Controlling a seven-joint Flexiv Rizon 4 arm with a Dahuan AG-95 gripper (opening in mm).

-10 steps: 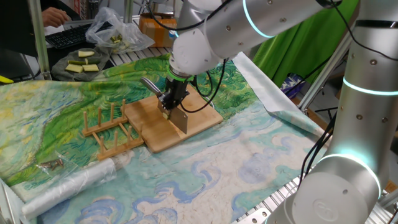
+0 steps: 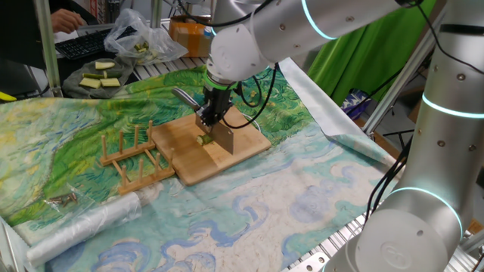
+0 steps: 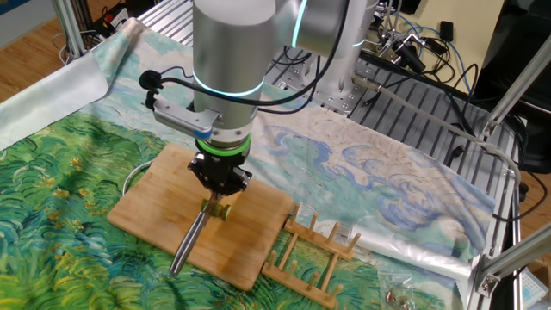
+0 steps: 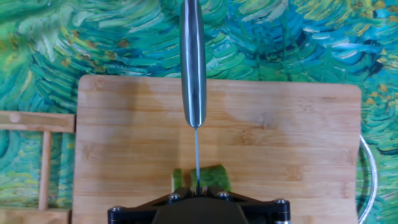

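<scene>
My gripper is shut on a cleaver above the wooden cutting board. The broad metal blade points down, and its steel handle sticks out to the side. From the wrist view, the handle runs straight away from the gripper, with the blade seen edge-on as a thin line. A short green cucumber piece lies beside and partly under the blade; a thinner slice is to its left. Whether the edge touches cucumber or board is hidden.
A wooden peg rack stands close against the board's side. A rolled plastic sheet lies beyond it. Cut vegetable pieces rest on a dark bag at the back left. The patterned cloth in front of the board is clear.
The cleaver and gripper have shifted slightly right and up in exterior view 1. More of the cucumber shows beside the blade now. The board and rack have stayed put.
</scene>
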